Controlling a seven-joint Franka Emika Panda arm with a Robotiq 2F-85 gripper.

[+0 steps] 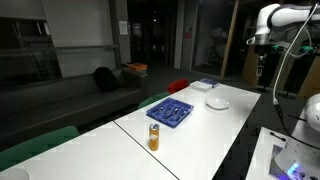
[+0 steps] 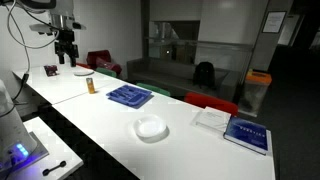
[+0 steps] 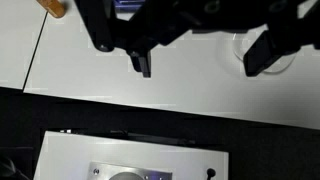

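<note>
My gripper point(image 1: 260, 73) hangs high at the right in exterior view 1, and at the upper left in exterior view 2. In the wrist view its two dark fingers point(image 3: 146, 63) stand wide apart, open, with only bare white table between them. An orange can-like container point(image 1: 154, 138) with a pale top stands upright on the table. Beyond it lies a blue tray point(image 1: 170, 112). A round white dish point(image 2: 150, 127) sits apart from both. The wrist view shows part of the dish point(image 3: 277, 62), the tray's edge and the orange container's edge.
In exterior view 2, a flat white item point(image 2: 213, 119) and a dark blue book point(image 2: 247, 134) lie at the right end of the table. Another white round item point(image 2: 83, 70) is at the far left. Chairs and a dark sofa point(image 1: 70, 97) stand behind. Much of the front tabletop is clear.
</note>
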